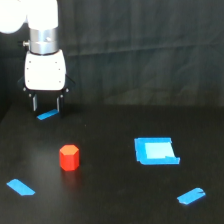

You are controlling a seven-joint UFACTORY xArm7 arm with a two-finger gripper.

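A red hexagonal block (69, 157) stands on the black table at the centre left. To the right lies a blue square outline of tape with a pale patch inside (157, 150). My gripper (46, 102) hangs at the upper left, open, above a short strip of blue tape (47, 115), apart from the red block. Nothing shows between its fingers.
Short blue tape strips lie at the front left (21, 187) and front right (191, 195) of the table (110, 195). A dark curtain stands behind. The table is otherwise clear.
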